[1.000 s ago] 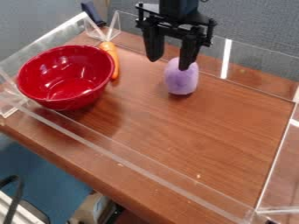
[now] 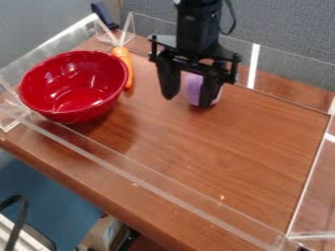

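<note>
My black gripper (image 2: 189,78) hangs from the top centre with its two fingers apart and open, low over a purple round object (image 2: 202,90). That object sits on the wooden table toward the back and is partly hidden behind the gripper. A red bowl (image 2: 74,83) stands at the left. An orange carrot-like thing (image 2: 123,62) lies just behind and right of the bowl.
Clear plastic walls edge the wooden table (image 2: 210,167). The front and right parts of the tabletop are bare. A beige box (image 2: 102,233) sits below the table's front edge.
My gripper has descended over the purple object, which is now more hidden behind it. The bowl and carrot-like thing stay put.
</note>
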